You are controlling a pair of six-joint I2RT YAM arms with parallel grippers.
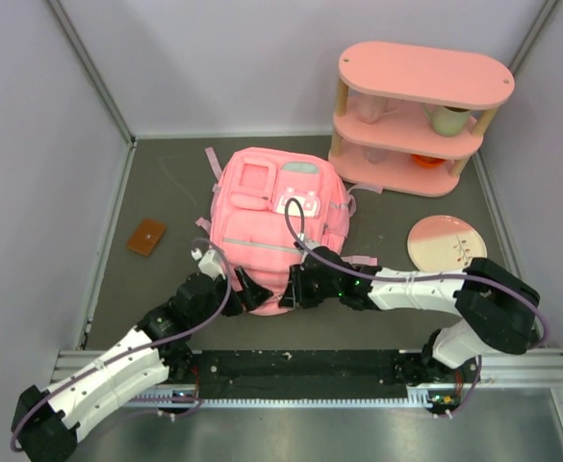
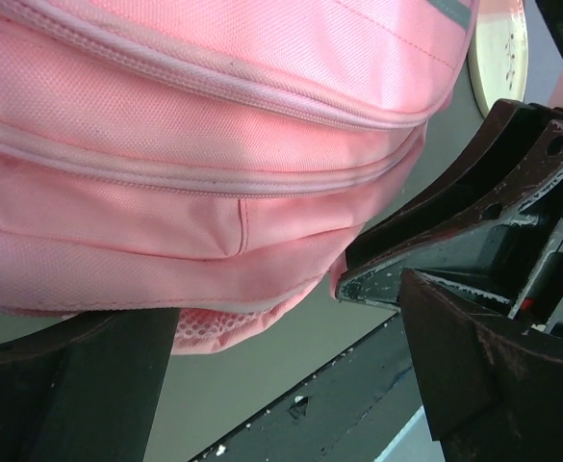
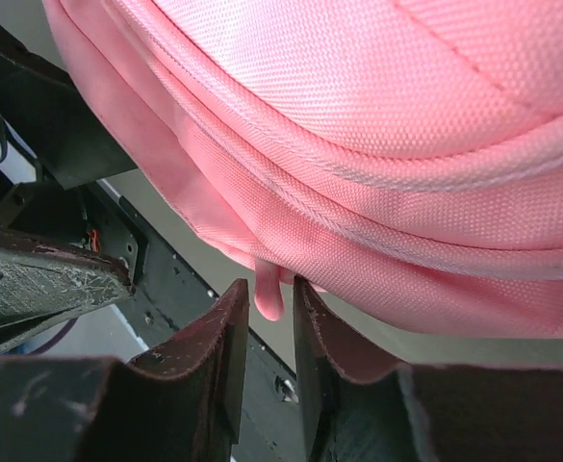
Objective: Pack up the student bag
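Note:
The pink student bag (image 1: 269,207) lies on the dark table, its near end below both grippers. In the right wrist view a small pink tab (image 3: 268,294) sticks out from under the bag's edge, between the parted fingertips of my right gripper. It is part open, and I see no firm hold on the tab. At the bag's near left part, my left gripper (image 1: 247,296) stands open; in the left wrist view the bag's lower fabric (image 2: 214,322), the dark table and a rail show behind its wide-apart fingers (image 2: 464,356).
A brown notebook-like block (image 1: 146,237) lies left of the bag. To the right are a round plate (image 1: 447,248) and a pink shelf (image 1: 425,75) holding cups and an orange bowl (image 1: 428,161). The two grippers are very close together.

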